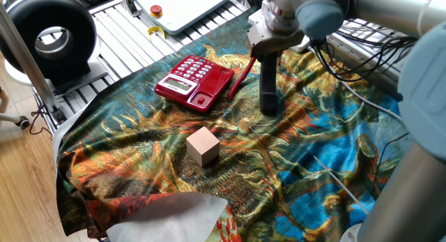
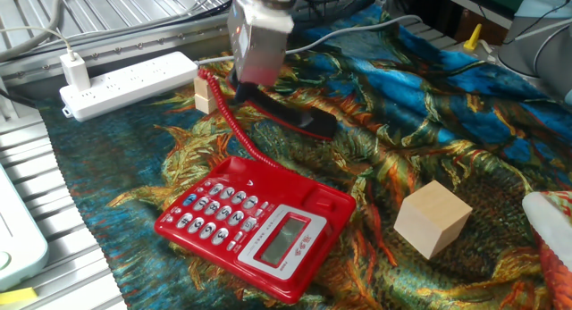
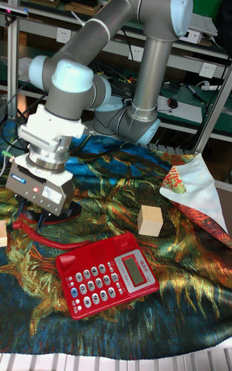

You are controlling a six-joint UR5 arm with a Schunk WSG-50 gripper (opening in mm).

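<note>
The red desk telephone (image 2: 255, 225) lies on the patterned cloth, its keypad and display facing up. Its black handset (image 1: 269, 85) is apart from the base, joined to the red coiled cord (image 2: 231, 118). At one end of the handset, my gripper (image 3: 31, 210) is shut on it, pointing down; the fingers are partly hidden in every view. The handset (image 2: 299, 119) slants in view 2, its free end towards the cube's side. How far it is off the cloth is hard to tell. A plain wooden cube (image 1: 203, 146) rests on the cloth, clear of phone and gripper.
A small wooden block (image 2: 205, 94) stands near the white power strip (image 2: 130, 85) behind the phone. Folded-over cloth (image 3: 196, 189) shows its white back at one edge. Open cloth lies between the handset and the cube.
</note>
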